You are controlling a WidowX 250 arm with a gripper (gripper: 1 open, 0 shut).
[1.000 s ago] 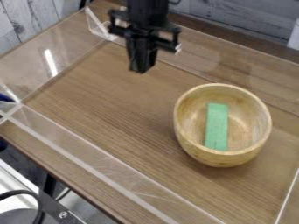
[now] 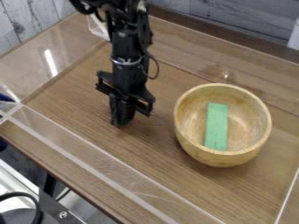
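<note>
The black robot arm [image 2: 131,61] reaches down from the top centre to the wooden table, its gripper [image 2: 121,112] low over the surface, left of a round wooden bowl. Whether its dark fingers are open or shut, or hold anything, is too unclear to tell. The bowl [image 2: 250,119] sits at the right with a green block [image 2: 216,125] lying inside it.
Bare table [image 2: 128,175] spreads in front and to the left. Pale strips cross the left side, and a dark cable [image 2: 24,197] lies at the bottom left corner. White panelling shows at the upper corners.
The arm has come down and forward from the back of the table to beside the bowl. The bowl and green block have not moved.
</note>
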